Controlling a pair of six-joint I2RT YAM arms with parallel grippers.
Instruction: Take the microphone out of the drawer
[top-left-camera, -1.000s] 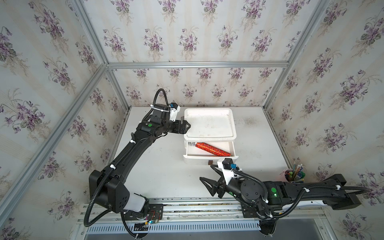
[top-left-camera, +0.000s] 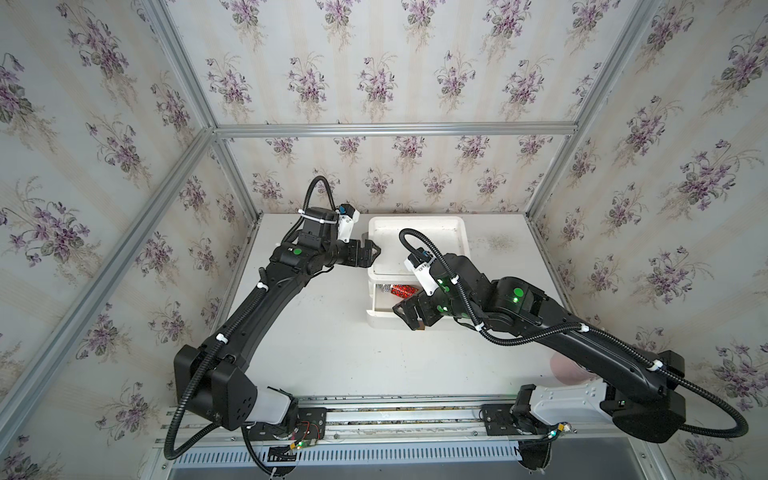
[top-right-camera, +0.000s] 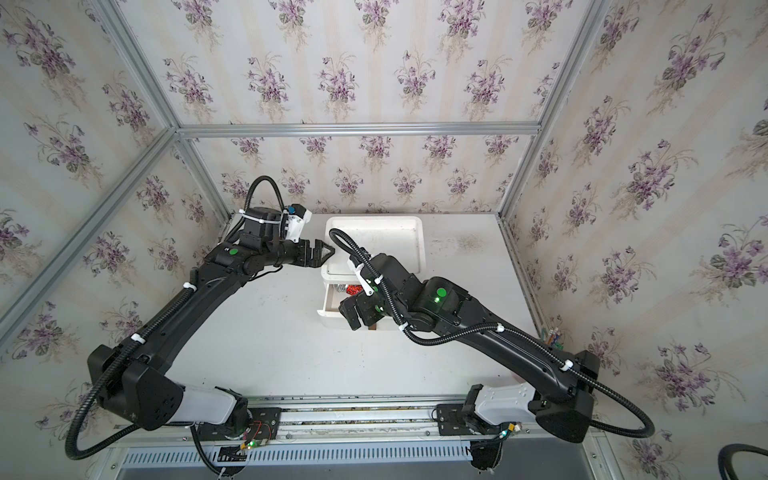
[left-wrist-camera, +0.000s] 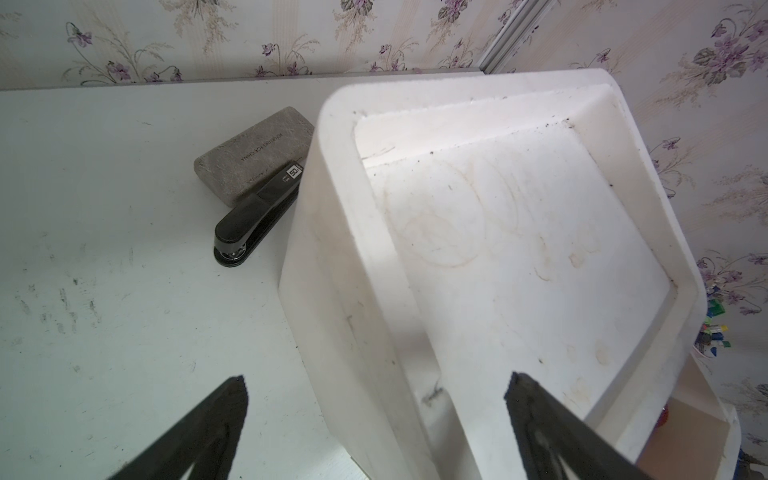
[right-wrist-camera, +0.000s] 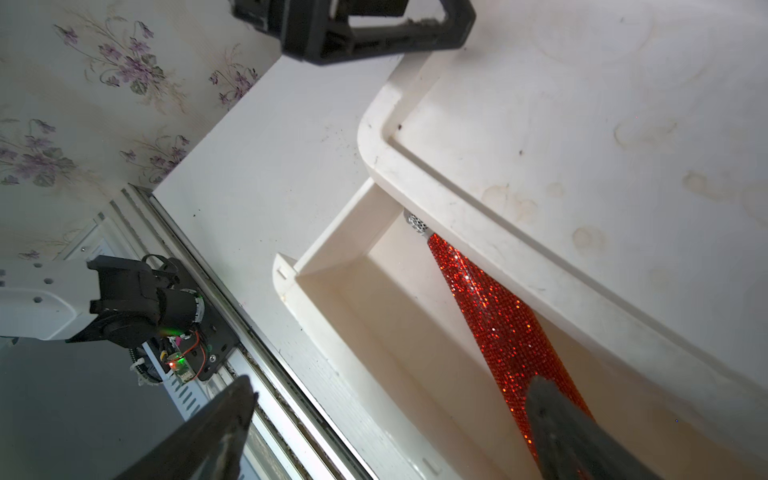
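The microphone (right-wrist-camera: 500, 320), with a sparkly red body and a silver mesh end, lies slantwise inside the pulled-out drawer (right-wrist-camera: 352, 360) of a white cabinet. Part of its body is tucked under the cabinet's top edge in the right wrist view. My right gripper is open above the drawer, the microphone's lower part showing near one finger; in the top left view that arm covers much of the microphone. To the left of the cabinet (top-left-camera: 417, 246), my left gripper (top-left-camera: 374, 253) hangs open beside the top, holding nothing.
A black stapler (left-wrist-camera: 260, 209) and a grey case (left-wrist-camera: 254, 152) lie on the table behind the cabinet. A pink pot (top-left-camera: 569, 366) stands at the right front, partly behind the right arm. Left and front table areas are clear.
My right arm has swung from the front of the table up and over the drawer, covering much of the microphone. The left arm stays essentially where it was.
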